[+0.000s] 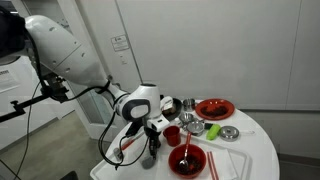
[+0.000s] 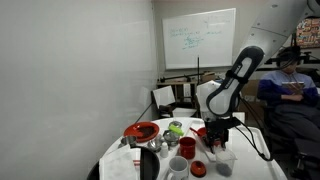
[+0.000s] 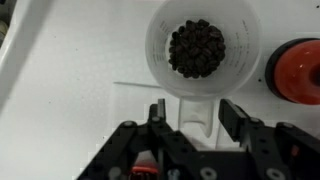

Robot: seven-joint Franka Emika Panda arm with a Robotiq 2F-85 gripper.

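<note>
In the wrist view, a pale cup (image 3: 203, 48) holds dark beans (image 3: 197, 49), and its handle (image 3: 196, 118) points toward my gripper. The two fingers stand apart, one on each side of the handle, with a gap visible on both sides. Exterior view 1 has the gripper (image 1: 157, 135) low over the table, above and beside the cup (image 1: 148, 160). From exterior view 2, the cup (image 2: 224, 161) looks translucent and upright. Whether the fingers reach down to the handle's height is hard to tell.
Right of the cup are a red bowl (image 1: 187, 162) with a utensil in it and a red mug (image 1: 172, 136). Metal pots and a red plate (image 1: 215, 109) lie behind. A white mug (image 2: 178, 168) and a black pan (image 2: 150, 164) show in exterior view 2.
</note>
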